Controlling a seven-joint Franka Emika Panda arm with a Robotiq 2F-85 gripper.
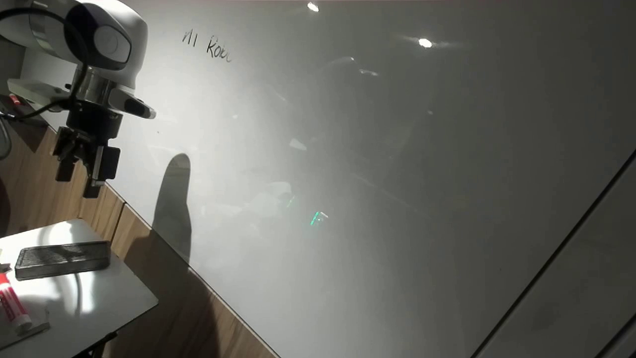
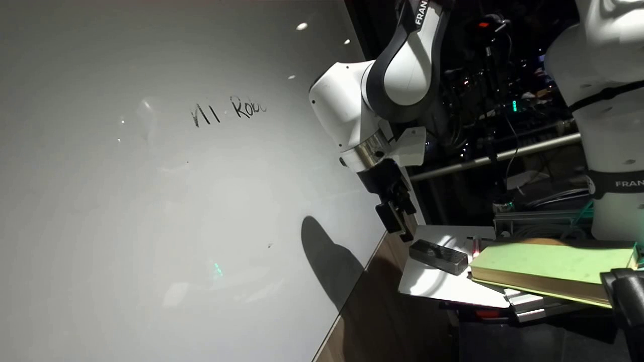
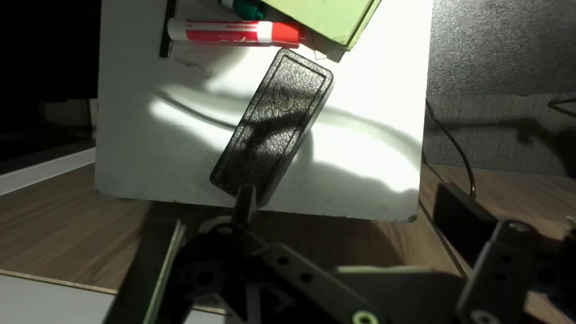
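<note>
My gripper (image 1: 78, 179) hangs in the air above a small white table (image 1: 128, 295), its fingers apart and nothing between them. A black block that looks like a whiteboard eraser (image 3: 272, 121) lies flat on that table, below the gripper and apart from it as seen in exterior view 1. In the wrist view one finger (image 3: 245, 202) overlaps the near end of the block. Black handwriting (image 2: 232, 109), reading roughly "HI Robo", marks the upper part of the big whiteboard (image 2: 121, 211) beside the arm.
A red marker (image 3: 227, 32) and a green marker (image 3: 245, 8) lie past the block, close to a green book (image 3: 329, 16). A second white arm (image 2: 616, 132) stands at the right of exterior view 2. Bare tabletop flanks the block on both sides.
</note>
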